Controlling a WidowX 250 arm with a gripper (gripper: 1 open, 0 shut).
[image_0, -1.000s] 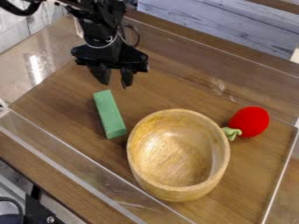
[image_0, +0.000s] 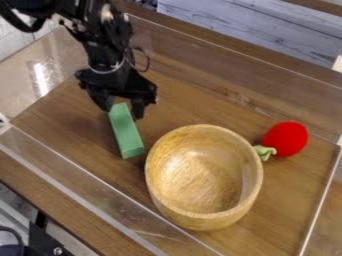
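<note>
My black gripper (image_0: 123, 100) hangs over the upper end of a green rectangular block (image_0: 126, 134) lying on the wooden surface in the left-middle of the view. The fingers sit around or just above that end; whether they touch it, and how far apart they stand, is hard to tell. A large round wooden bowl (image_0: 203, 204) stands to the lower right of the block, and a red pepper-like object (image_0: 286, 136) with a green stem lies at the right.
Clear raised edges (image_0: 80, 184) run along the near side of the wooden work area. The back middle of the surface is bare.
My gripper has come down and slightly left, toward the upper end of the green block. The block, bowl and red object look unmoved.
</note>
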